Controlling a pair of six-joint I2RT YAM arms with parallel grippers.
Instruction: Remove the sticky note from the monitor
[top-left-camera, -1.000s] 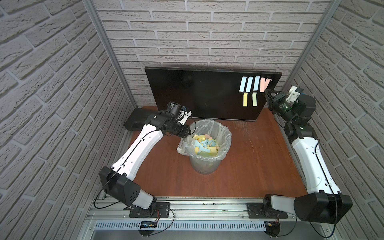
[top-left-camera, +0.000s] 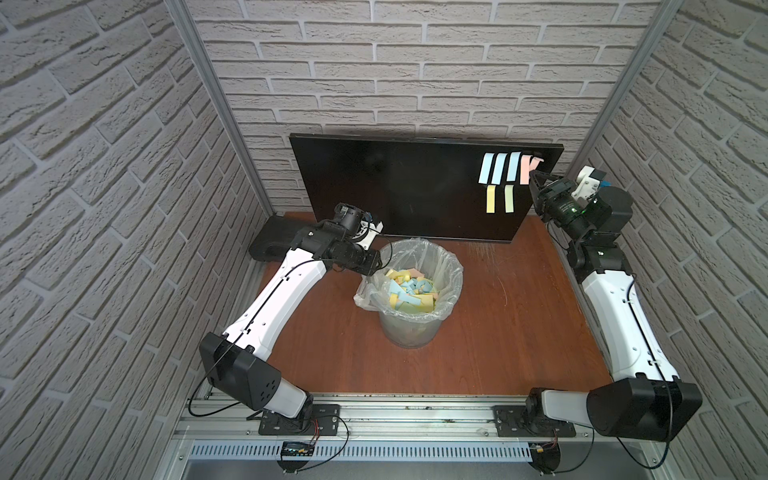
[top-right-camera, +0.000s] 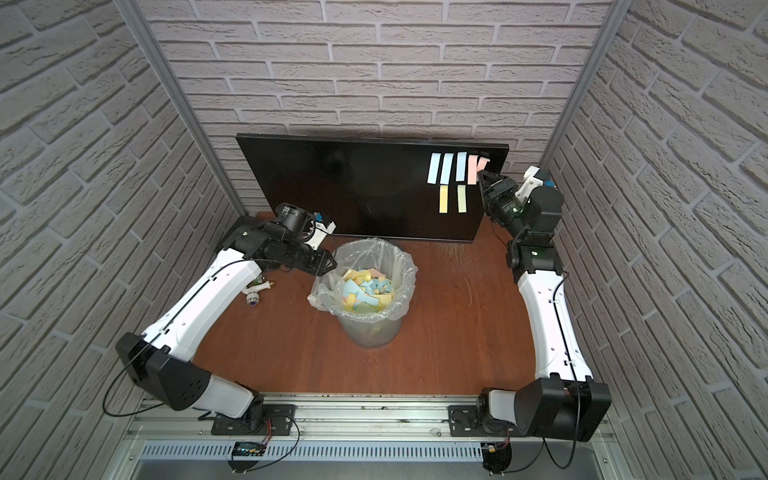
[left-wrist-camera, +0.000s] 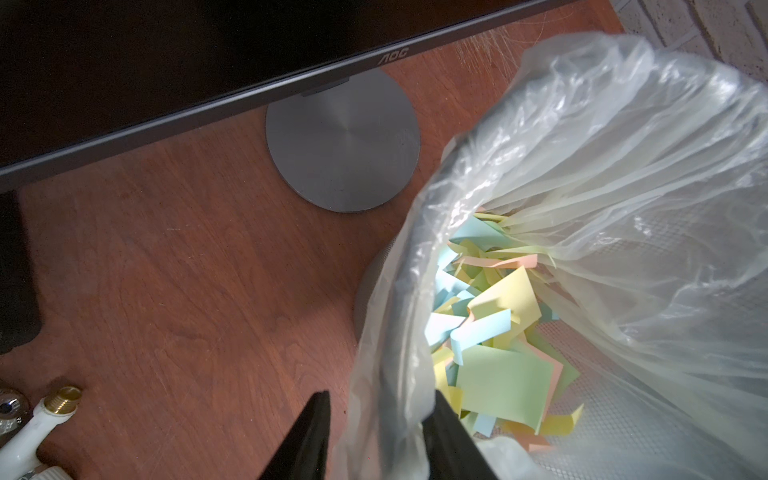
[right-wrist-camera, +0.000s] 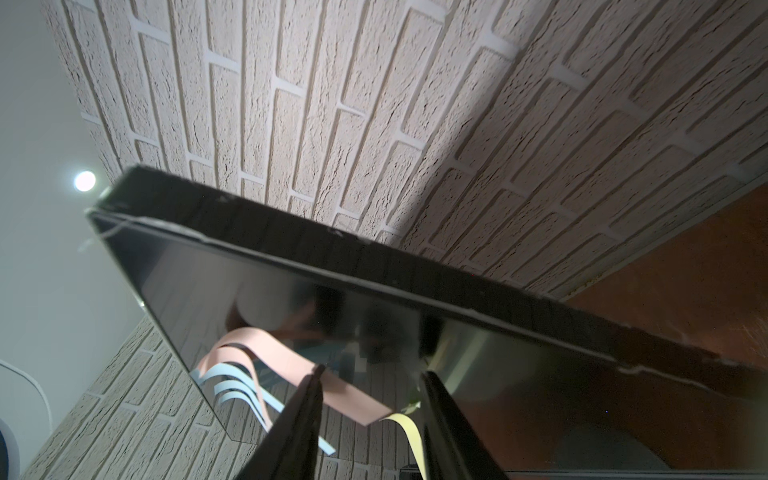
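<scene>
My left gripper is shut on the rim of the clear bag lining the bin full of paper notes. At the monitor's upper right, strips of sticky notes hang in two rows: blue and pink above, yellow and pale green below. My right gripper stands open at the rightmost pink note; this note's lower end reaches between the fingertips in the right wrist view, though contact cannot be told.
Brick walls enclose the wooden table. A dark object lies at the back left, and metal fittings lie left of the bin. The table right of the bin is clear.
My right gripper has risen slightly along the monitor's upper right since a second ago. The left arm and the bin look unchanged.
</scene>
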